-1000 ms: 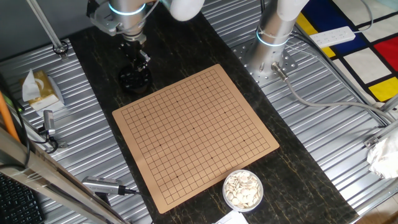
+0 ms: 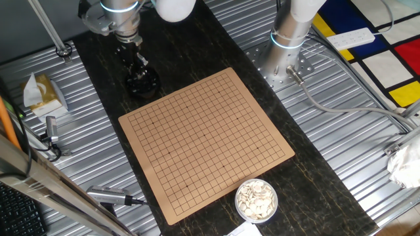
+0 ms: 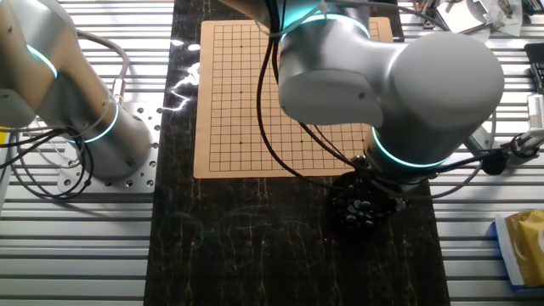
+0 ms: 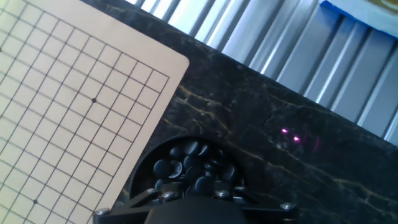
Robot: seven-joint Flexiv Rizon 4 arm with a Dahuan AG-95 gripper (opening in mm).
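Note:
A round black bowl (image 2: 146,89) full of black stones stands on the dark table just off a corner of the wooden grid board (image 2: 203,141). No stones lie on the board. My gripper (image 2: 139,71) points down over the bowl. In the wrist view, the gripper sits at the bottom edge, its two fingertips apart, with black stones (image 4: 193,165) showing beneath and beyond them. I see nothing held between them, though the lower part of the gripper is cut off. In exterior view 2 the arm covers most of the gripper, with the bowl (image 3: 347,223) partly visible.
A clear bowl of white stones (image 2: 256,200) stands by the board's opposite edge. My arm's base (image 2: 282,62) is bolted to the right of the table. A tissue box (image 2: 44,98) lies to the left. Dark tabletop (image 3: 238,246) beside the bowl is bare.
Across the last second the arm and gripper have shifted left in exterior view 1, staying by the black bowl. The board and both bowls have not moved.

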